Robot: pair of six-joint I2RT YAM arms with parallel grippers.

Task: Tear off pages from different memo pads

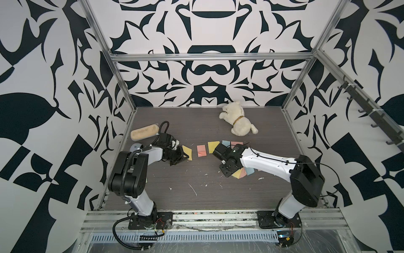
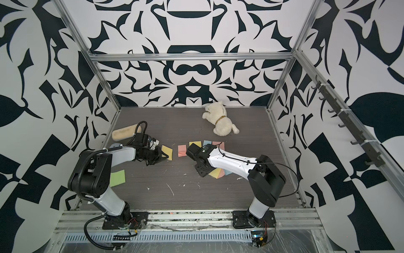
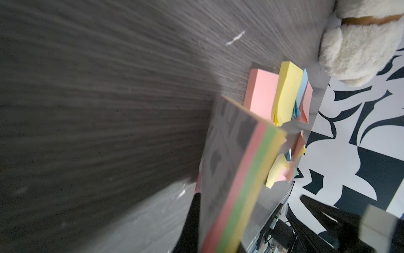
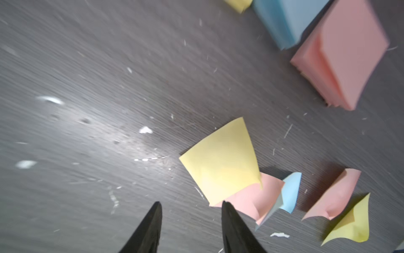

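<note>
My left gripper (image 1: 185,157) is shut on a memo pad (image 3: 242,181) with pink, green and yellow layers along its edge. In the top left view its yellow face shows beside the left gripper, above the table. Over the front right of the table, my right gripper is open with nothing between its fingers. Beyond those fingers a loose yellow page (image 4: 223,160) overlaps a pink page (image 4: 263,194) and a curled blue page (image 4: 291,191). Standing pads in a row: pink (image 1: 201,150), yellow (image 1: 213,146), blue (image 4: 294,19), pink (image 4: 349,50).
Another loose pink page (image 4: 334,198) and a curled yellow page (image 4: 352,225) lie farther right. A plush dog (image 1: 237,118) rests at the back. At the left are a tan oblong block (image 1: 144,132) and a green square (image 2: 117,178). The front middle is clear apart from scraps.
</note>
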